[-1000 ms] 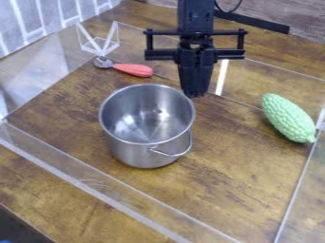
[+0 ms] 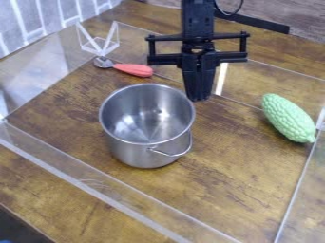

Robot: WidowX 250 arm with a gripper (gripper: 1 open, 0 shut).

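Note:
The black gripper (image 2: 199, 90) hangs at the top centre, pointing down, shut with nothing visible between its fingers. Just in front of it and to its left stands an empty steel pot (image 2: 143, 133) with a wire handle. A green corn-shaped or gourd-like vegetable (image 2: 288, 118) lies to the right. Behind the pot, at the left, is a utensil with a red handle (image 2: 133, 69).
The wooden table (image 2: 229, 190) has clear room at the front and between pot and vegetable. Transparent edges border the work area. A white wire object (image 2: 99, 43) is at the back left, and a pale strip stands behind the gripper.
The gripper has shifted very slightly over the last second; the pot, vegetable and utensil are where they were.

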